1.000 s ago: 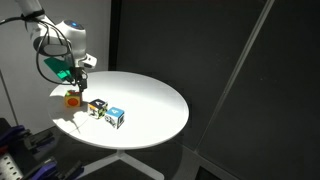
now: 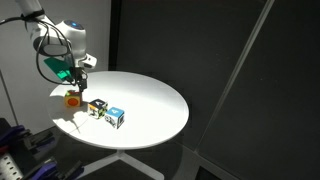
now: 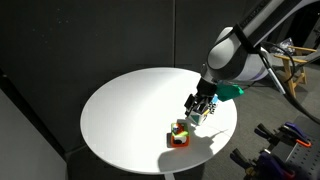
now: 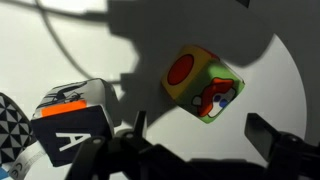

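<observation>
In the wrist view a bright cube (image 4: 202, 83) lies on the white table, showing a red disc on yellow, green edging and a red-capped mushroom picture. My gripper stands open, with its dark fingers wide apart and nothing held between them. The cube appears just beyond the fingertips, in line with the gap. A black-and-white cube (image 4: 75, 118) with a letter A and an orange patch is left of the fingers. From outside, an orange-faced cube (image 2: 72, 100) is near the table's left edge, close to the arm; a colourful cube (image 3: 180, 135) shows near the edge in the second exterior view.
A dark multicoloured cube (image 2: 97, 107) and a blue-and-white cube (image 2: 115, 117) sit close together right of the orange-faced one. The round white table (image 2: 150, 95) is bare over its right and far parts. A black-and-white patterned surface (image 4: 10, 130) shows at the wrist view's left edge.
</observation>
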